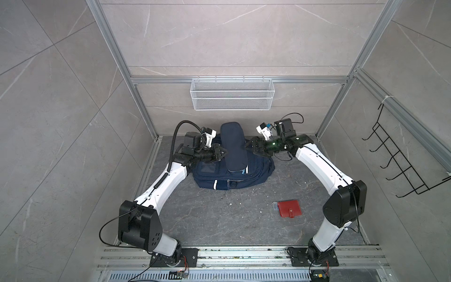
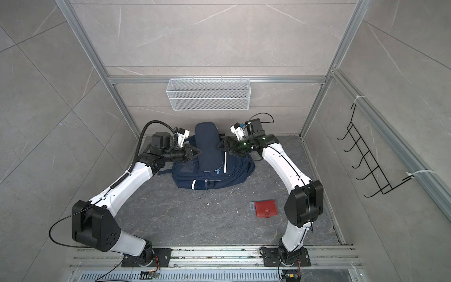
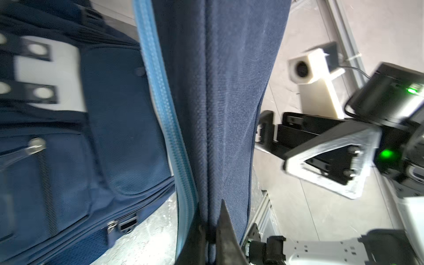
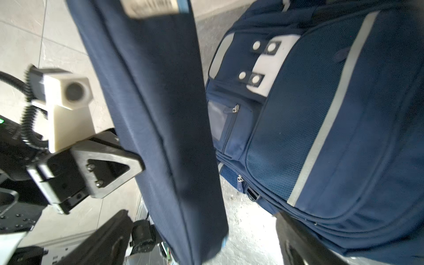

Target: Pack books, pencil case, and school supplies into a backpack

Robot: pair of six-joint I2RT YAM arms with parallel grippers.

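Observation:
A navy pencil case [image 1: 231, 143] with light-blue trim is held upright over the navy backpack [image 2: 235, 169], which lies on the grey floor. My left gripper is shut on the case's left edge. My right gripper is open just to the right of the case, its two fingers apart in the right wrist view, with the case showing behind the gap. The backpack's front pockets, white snap patch [image 4: 274, 61] and zips face up. A small red wallet-like item [image 1: 289, 208] lies on the floor at the front right.
A white wire basket [image 2: 208, 94] hangs on the back wall and a black hook rack [image 1: 400, 159] on the right wall. The floor in front of the backpack is clear apart from the red item. Both arms reach inward over the backpack.

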